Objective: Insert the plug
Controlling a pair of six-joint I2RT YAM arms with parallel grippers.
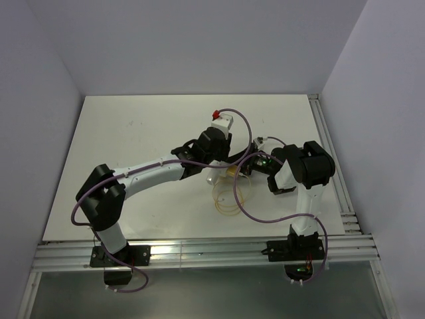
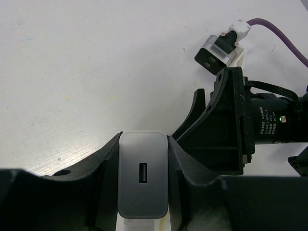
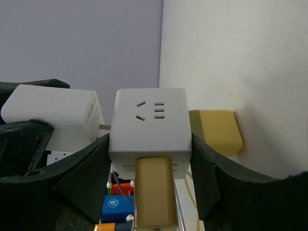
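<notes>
A white plug [image 2: 143,178] with rounded ends is clamped in my left gripper, whose fingers press both its sides. In the right wrist view, the same plug [image 3: 53,115] comes in from the left, with a metal prong [image 3: 105,127] bridging the narrow gap to the white socket block [image 3: 150,110]. Whether the prong tip has entered a hole is hidden. My right gripper is part open around the socket block, a finger at each side. Slots show on the block's upper face. A gold-yellow piece [image 3: 156,195] sits at its near face, a yellow block [image 3: 216,132] at its right.
Thin yellow cable [image 1: 228,211] loops over the table [image 1: 166,219] below the grippers. Purple cables [image 1: 265,220] run along both arms. Close to the plug in the left wrist view stands the right gripper's black body [image 2: 226,125]. The table's left side is clear.
</notes>
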